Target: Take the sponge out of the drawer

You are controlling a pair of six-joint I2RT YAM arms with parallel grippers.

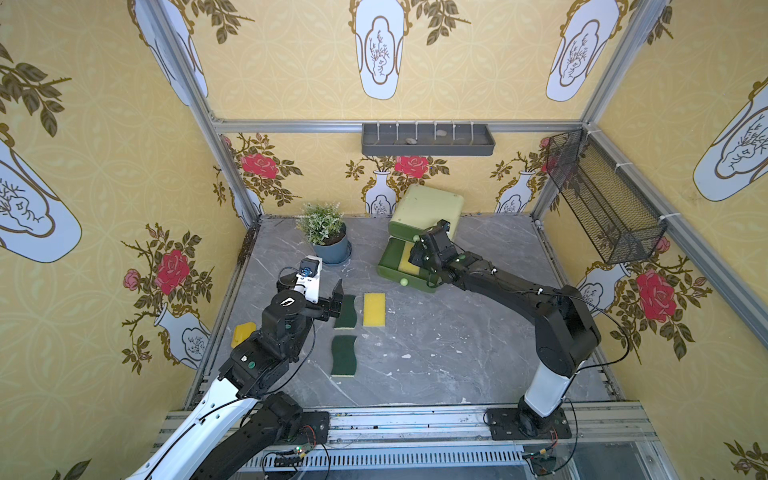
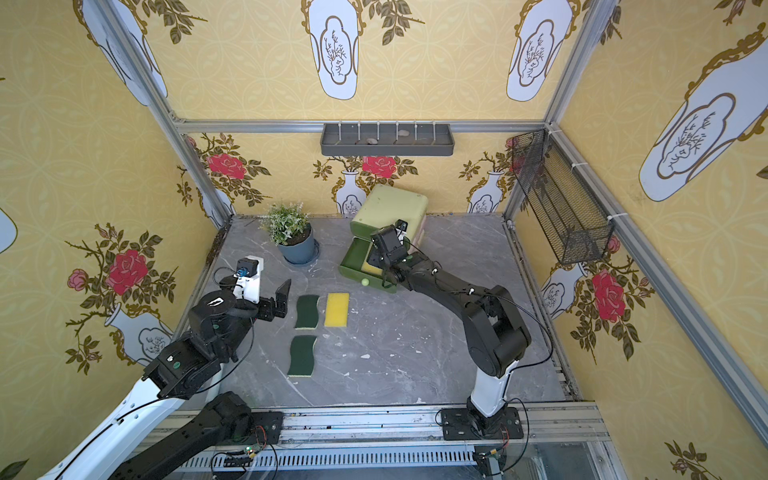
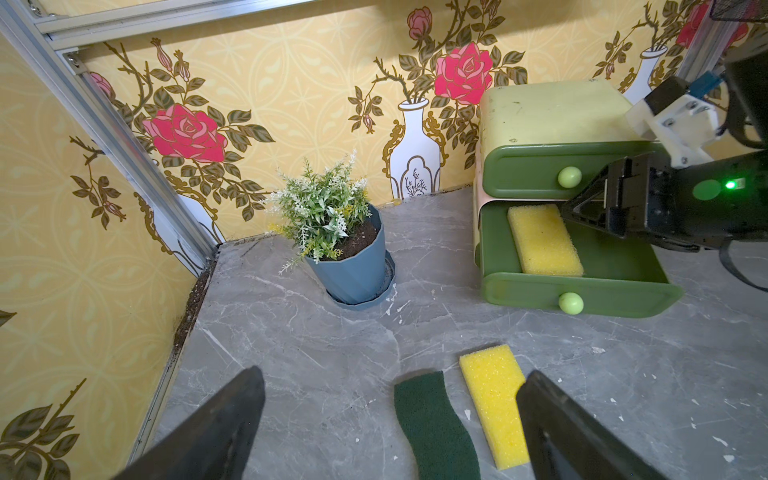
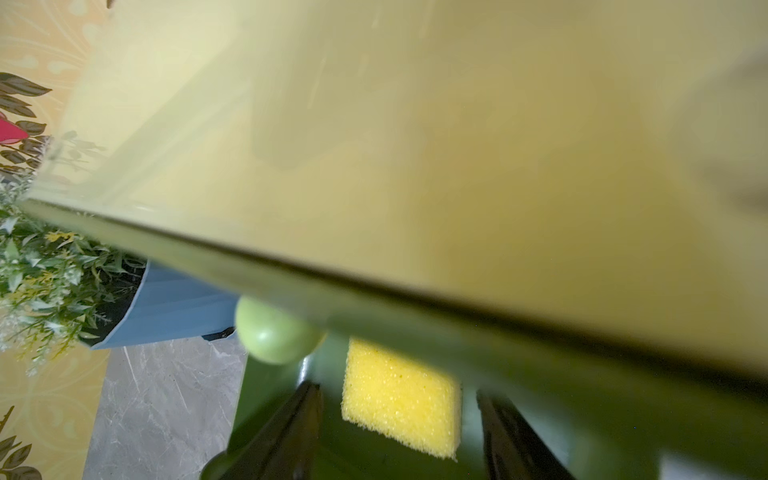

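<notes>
A yellow sponge (image 3: 544, 240) lies in the pulled-out lower green drawer (image 3: 640, 296) of a cream cabinet (image 3: 552, 112). My right gripper reaches into that drawer beside the sponge, just below the upper drawer front. In the right wrist view the sponge (image 4: 400, 392) shows between and beyond the fingers, which stand apart and not touching it visibly. My left gripper (image 1: 334, 300) hangs open and empty over the table's left part, above green and yellow sponges lying outside the drawer.
A loose yellow sponge (image 3: 492, 400) and green pads (image 1: 344, 356) lie before the drawer. A potted plant (image 3: 344, 264) stands left of the cabinet. A wire basket (image 1: 604, 200) is on the right wall. The table's right front is clear.
</notes>
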